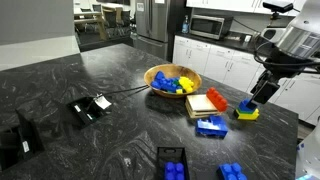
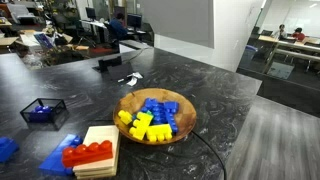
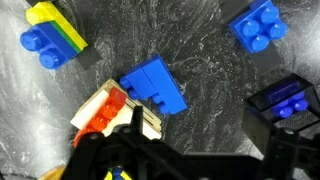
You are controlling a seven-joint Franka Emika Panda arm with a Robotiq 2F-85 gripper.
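Note:
My gripper (image 1: 264, 90) hangs above the right side of the dark table, open, with nothing between its fingers. In the wrist view its dark fingers (image 3: 137, 118) stand wide apart along the lower part. Below lie a blue brick piece (image 3: 153, 85) and a red brick (image 3: 100, 118) resting by a pale wooden block (image 3: 88, 105). A joined blue, green and yellow brick stack (image 3: 54, 35) is at the upper left. Another blue brick (image 3: 258, 25) lies at the upper right. A black tray (image 3: 254, 99) holds a blue brick at the right.
A round wooden bowl (image 2: 190, 128) of blue and yellow bricks stands beyond the wooden block. A dark cable (image 1: 130, 91) runs from the bowl to black equipment (image 1: 90, 107) on the table. Bare table (image 1: 90, 150) lies left of the bricks.

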